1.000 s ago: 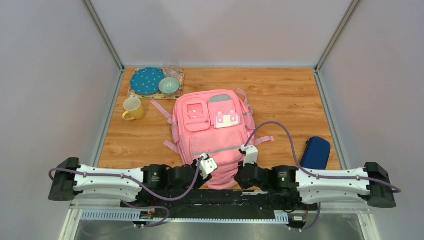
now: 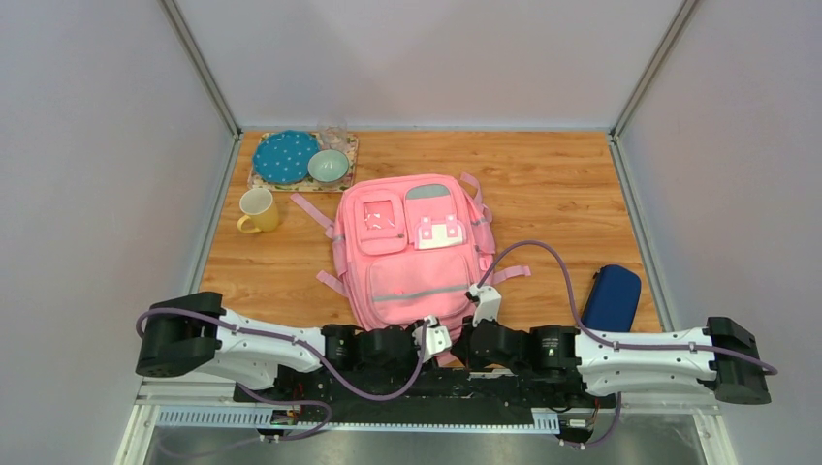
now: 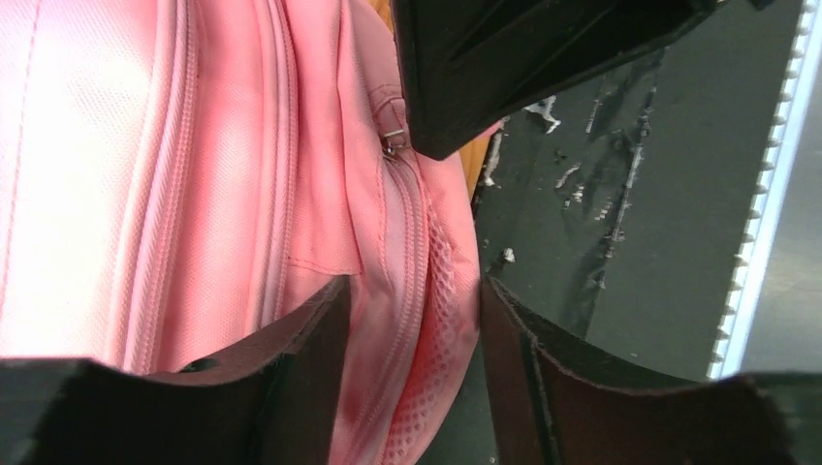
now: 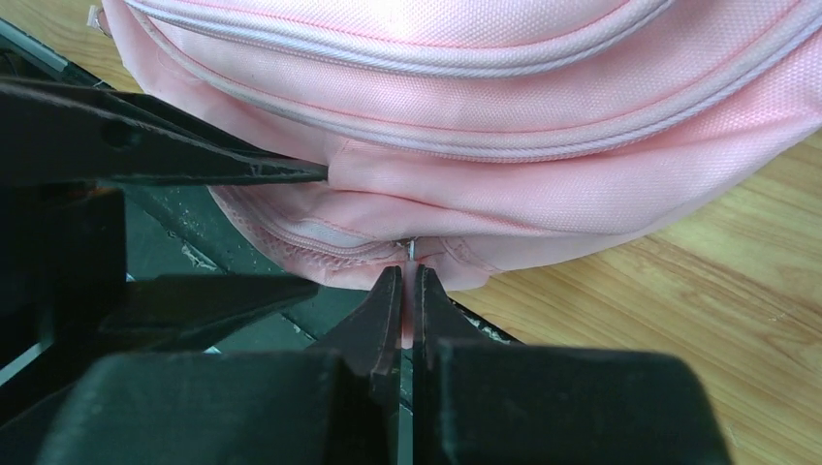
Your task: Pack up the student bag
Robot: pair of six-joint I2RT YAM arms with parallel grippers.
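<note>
A pink backpack (image 2: 417, 247) lies flat on the table, its bottom end by the table's front edge. In the right wrist view, my right gripper is shut on a thin pink zipper pull (image 4: 408, 308), just below the metal slider (image 4: 411, 248). My left gripper is part open, one finger on each side of the bag's zippered edge (image 3: 412, 252); a gap shows beside the cloth, and a firm hold does not show. The right gripper's dark fingertip (image 3: 441, 131) lies close ahead of it. Both grippers nearly meet in the top view.
A navy case (image 2: 612, 298) rests at the right edge. At the back left are a yellow mug (image 2: 257, 209), a blue dotted plate (image 2: 285, 157), a green bowl (image 2: 329, 167) and a clear glass (image 2: 332, 137). Bare wood (image 2: 553, 194) is free right of the bag.
My left gripper has moved right along the bag's front edge, up close to the right gripper. The right arm has shifted only slightly. The backpack has stayed in place.
</note>
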